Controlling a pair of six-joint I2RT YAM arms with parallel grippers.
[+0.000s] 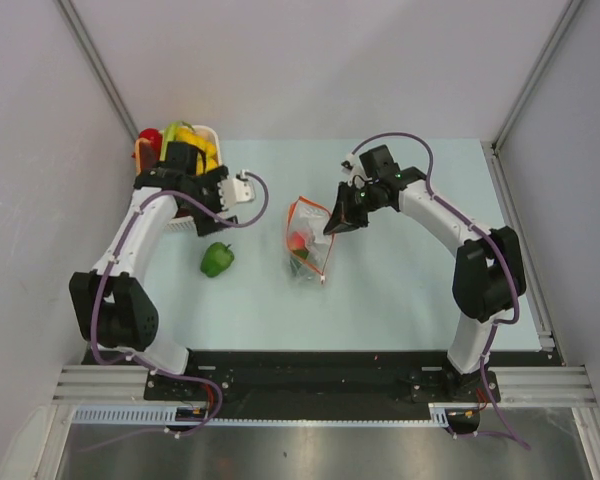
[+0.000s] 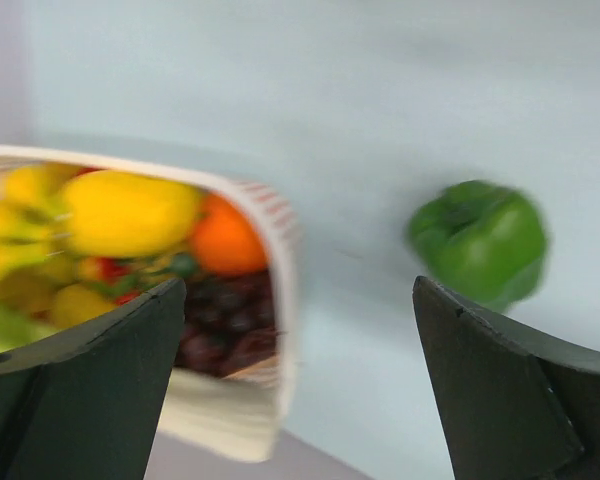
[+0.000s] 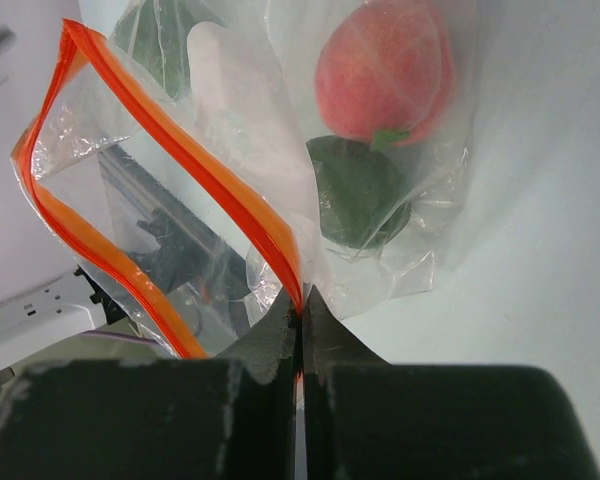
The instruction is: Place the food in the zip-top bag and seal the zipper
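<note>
The zip bag lies mid-table with a red fruit and green items inside. My right gripper is shut on its orange zipper edge, holding the mouth raised. My left gripper stands open with nothing between its fingers, over the front part of the basket at the back left. A green pepper lies loose on the table in front of the basket. The basket holds yellow fruit, an orange and several other foods.
Bare table surrounds the bag on the right and at the front.
</note>
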